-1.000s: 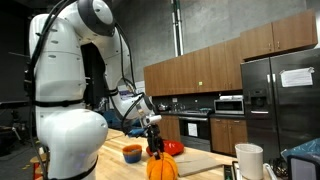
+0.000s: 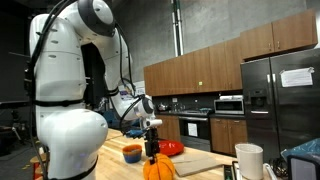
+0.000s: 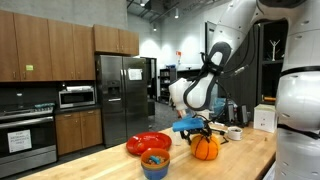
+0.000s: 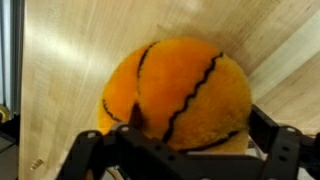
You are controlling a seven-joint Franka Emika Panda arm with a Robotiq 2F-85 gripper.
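Note:
A soft orange toy (image 4: 185, 90) with black stripes, round like a pumpkin or ball, fills the middle of the wrist view. My gripper is right at it, with dark fingers (image 4: 265, 130) on either side of the toy's lower part. Whether they press on it is not clear. In exterior view 1 the toy (image 2: 160, 170) lies at the bottom of the view with the gripper (image 2: 152, 152) at its top. From the other side, the toy (image 3: 206, 149) rests on the table below the blue-and-black gripper parts (image 3: 190, 128).
A blue bowl (image 3: 155, 171) with something orange-brown in it stands near the toy. A red plate (image 3: 147, 144) lies behind. A white cylindrical container (image 2: 250, 160) and a flat board (image 2: 200, 165) are on the table. Bare wood (image 3: 95, 168) stretches left of the bowl.
The gripper and arm have shifted only slightly at the toy. The bowl, plate and container have stayed in place.

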